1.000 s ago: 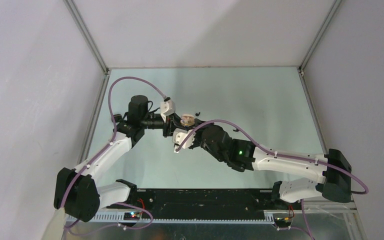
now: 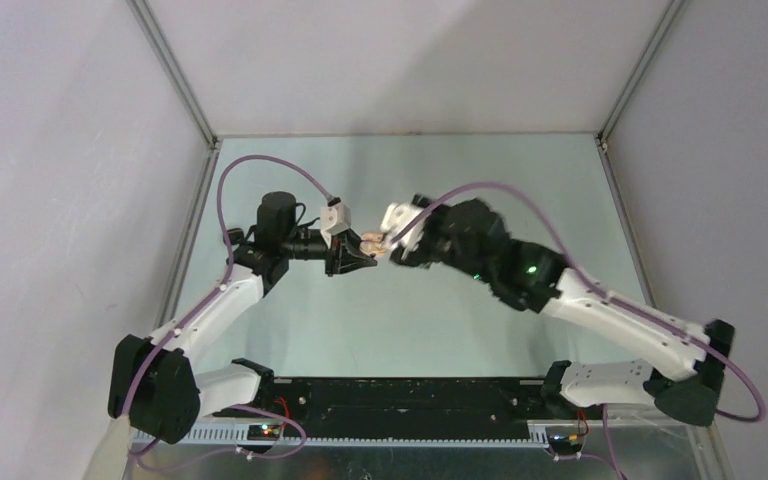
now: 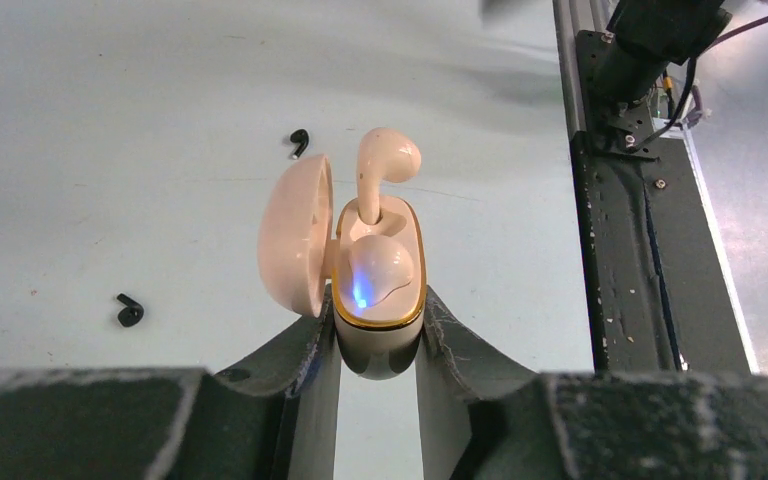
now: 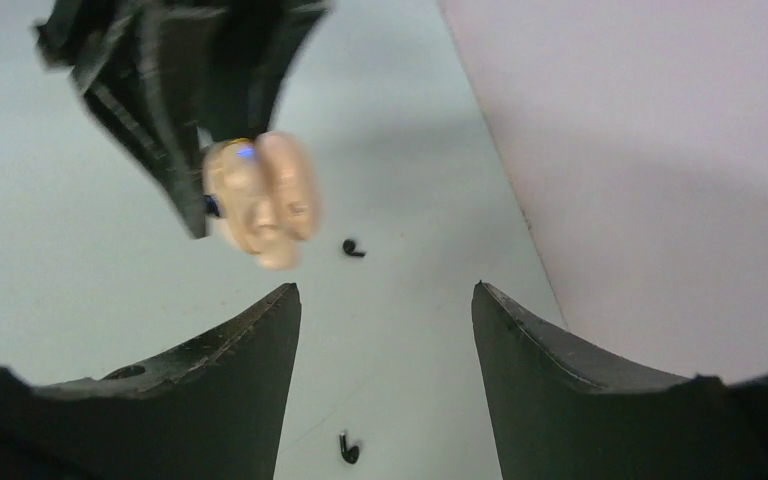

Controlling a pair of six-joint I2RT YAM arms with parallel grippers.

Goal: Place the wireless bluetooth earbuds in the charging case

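In the left wrist view, my left gripper is shut on the beige charging case, held upright with its lid hinged open. One earbud sits seated in the near slot, a blue light glowing beside it. The other earbud stands tall out of the far slot, only its stem tip in the hole and its head well above the case. My right gripper is open with nothing between its fingers, and in its own view the blurred case lies up and to the left, apart from it.
Black earbuds lie loose on the pale table: one behind the case and another to its left. A dark rail runs along the table's edge. Open table surrounds both grippers.
My right gripper has drawn back to the right, away from the case. The earbud still stands in the slot. The left arm holds nearly still.
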